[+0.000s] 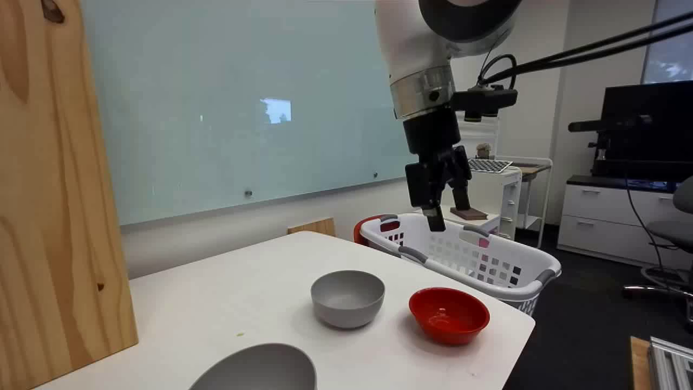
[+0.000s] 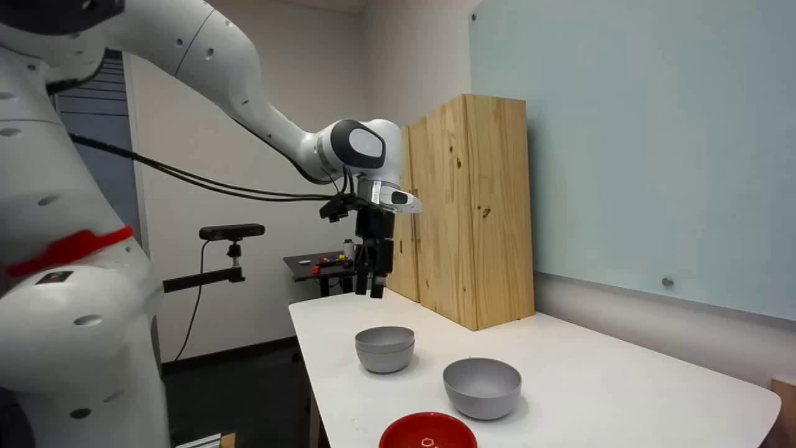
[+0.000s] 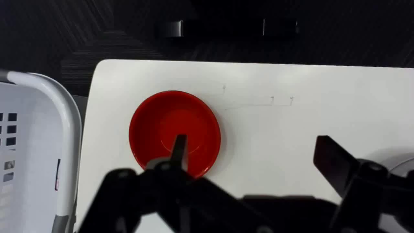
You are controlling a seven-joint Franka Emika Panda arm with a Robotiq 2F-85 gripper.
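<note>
My gripper is open and empty, hanging well above the white table. A red bowl point(image 3: 176, 116) rests upright near the table's corner, empty; in the wrist view one finger covers part of its lower edge. Beside it stands a grey bowl point(image 1: 347, 299), empty as well. Farther along the table, two more grey bowls point(image 2: 384, 352) appear nested one in the other. In the wrist view a sliver of a grey bowl point(image 3: 404, 167) shows behind the other finger.
A white laundry basket point(image 1: 455, 250) with grey handles adjoins the table's end, near the red bowl. Wooden cabinets point(image 2: 477, 216) stand at the table's opposite end. A glass board point(image 1: 253, 104) covers the wall behind. Much of the table point(image 2: 597, 373) is bare.
</note>
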